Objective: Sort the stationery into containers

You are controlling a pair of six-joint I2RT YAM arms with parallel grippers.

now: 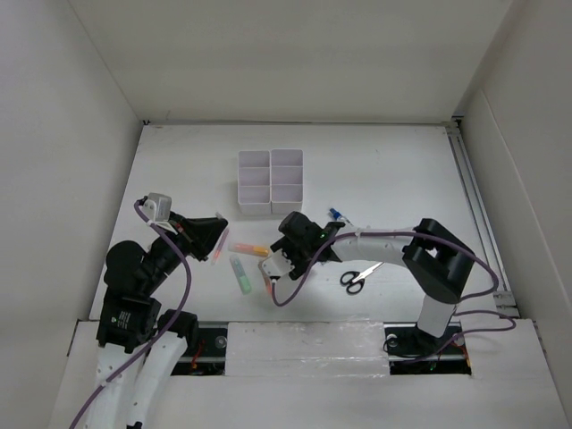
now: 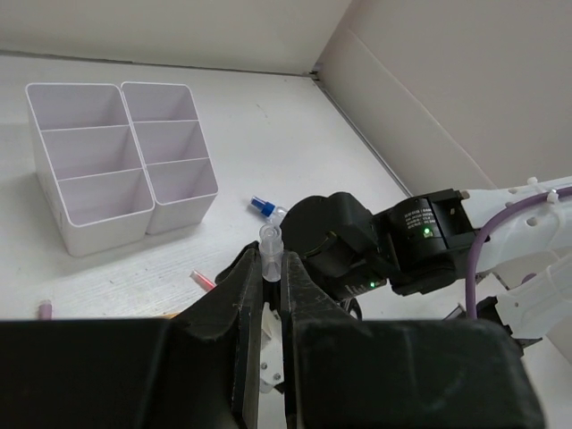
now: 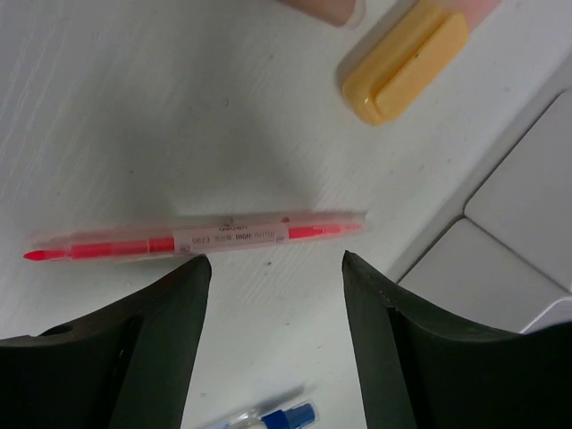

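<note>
My left gripper is shut on a small clear plastic item point(image 2: 271, 247), held upright at the left of the table in the top view. My right gripper is part open, low over a red pen point(image 3: 231, 236) lying between and just beyond its fingertips, nothing held. Near it lie an orange highlighter point(image 3: 404, 67) and a blue-capped item point(image 3: 299, 417). A green item point(image 1: 239, 273), a pink pen point(image 1: 221, 243) and scissors point(image 1: 355, 280) lie on the table. The white compartment containers point(image 1: 255, 206) stand at the back centre.
White walls point(image 1: 63, 179) surround the work area. The table point(image 1: 375, 170) is clear at the back right and back left. My right arm reaches across the middle of the table, partly hiding items beneath it.
</note>
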